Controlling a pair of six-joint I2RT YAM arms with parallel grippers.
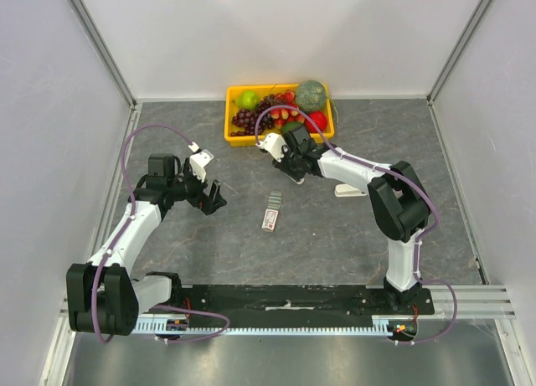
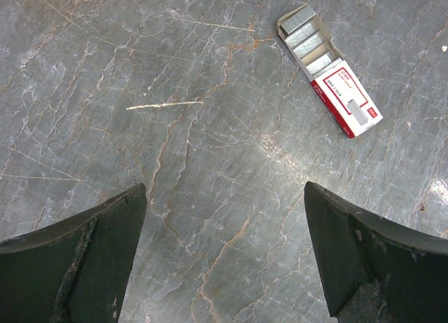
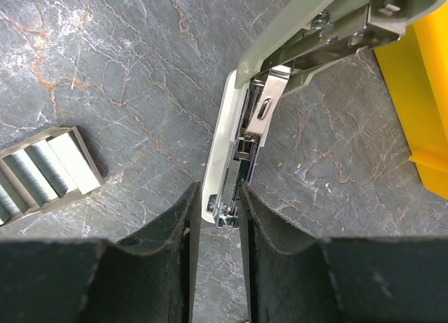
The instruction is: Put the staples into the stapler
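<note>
The opened stapler point(image 3: 262, 106) stands with its green cover raised and metal channel exposed, beneath my right gripper, whose fingertips are close together at its near end; whether anything is between them is unclear. In the top view the stapler is mostly hidden by that gripper. The open staple box point(image 2: 343, 99), with rows of staples showing, lies left of the stapler, near the table's middle point(image 1: 273, 213). My left gripper hangs open over bare table, left of the box.
A yellow basket point(image 1: 232, 122) of fruit stands at the back, close behind the stapler. A white elongated object point(image 1: 350, 190) lies to the right. The front middle and left of the grey table are clear.
</note>
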